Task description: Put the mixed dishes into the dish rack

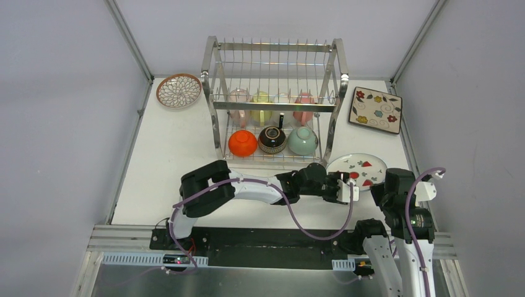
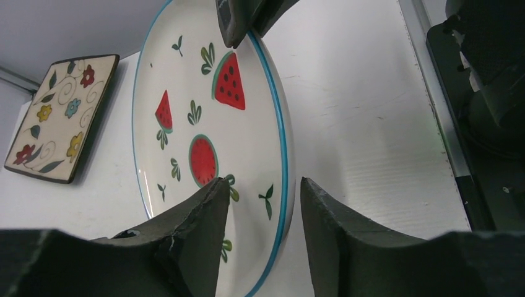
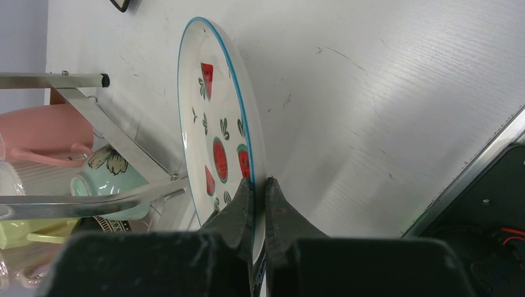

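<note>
The round watermelon plate is tilted up in front of the rack's right end. My right gripper is shut on its blue rim. My left gripper stands open at the same rim, a finger to each side, not visibly closed on it. In the top view both wrists hide part of the plate.
The steel rack holds mugs and upturned bowls, orange, black and mint. A patterned round dish lies back left, a square floral plate back right. The left table surface is clear except for the patterned round dish at the back.
</note>
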